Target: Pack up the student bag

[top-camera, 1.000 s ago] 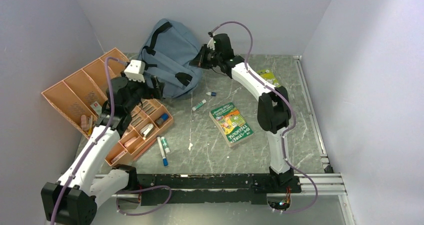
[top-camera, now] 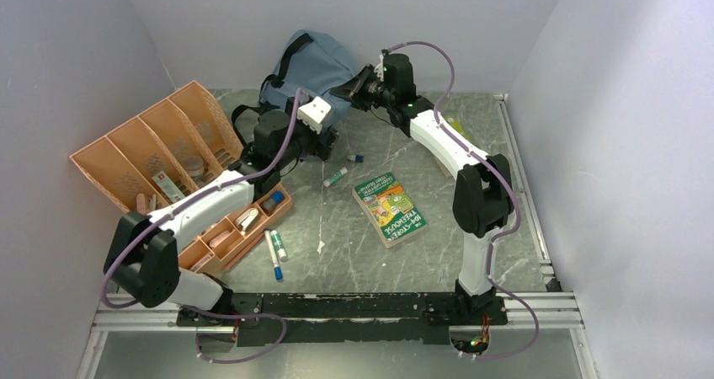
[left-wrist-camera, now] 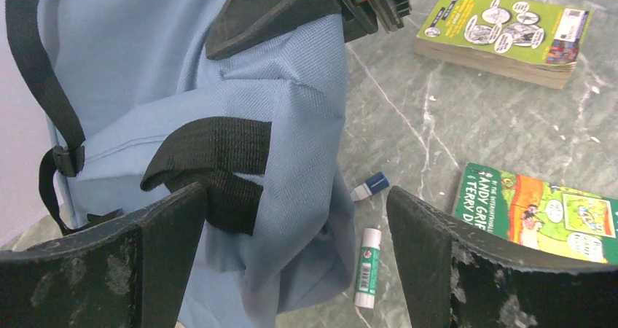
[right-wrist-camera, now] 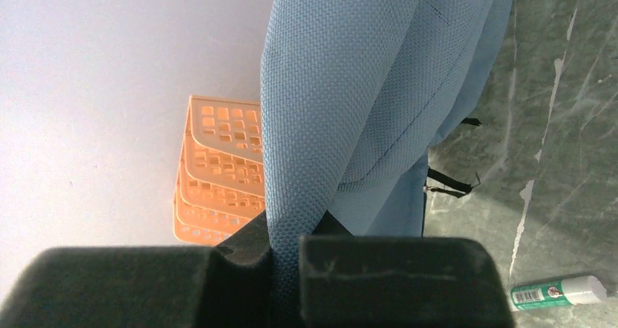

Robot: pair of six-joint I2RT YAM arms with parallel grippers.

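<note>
The blue bag point(top-camera: 316, 63) hangs at the back of the table, a fold of its cloth pinched by my right gripper, which is shut on it. In the left wrist view the bag point(left-wrist-camera: 306, 168) with its black strap point(left-wrist-camera: 222, 146) lies beyond and between the fingers of my left gripper. That gripper stands wide open, with no grip on the cloth. A green book point(top-camera: 391, 210) lies mid-table, and a yellow-green book point(left-wrist-camera: 503, 33) lies behind the right arm. A glue stick point(left-wrist-camera: 368, 270) and a blue-capped small item point(left-wrist-camera: 369, 186) rest beside the bag.
An orange organizer point(top-camera: 126, 156) with upright compartments and a low front tray point(top-camera: 215, 265) fills the left side. A blue-capped marker point(top-camera: 275, 259) and another glue stick point(top-camera: 279, 245) lie by its front. Front right of the table is clear.
My left gripper has moved right and toward the bag, staying open. The right gripper has shifted right with the bag's cloth, and the bag has swung right with it.
</note>
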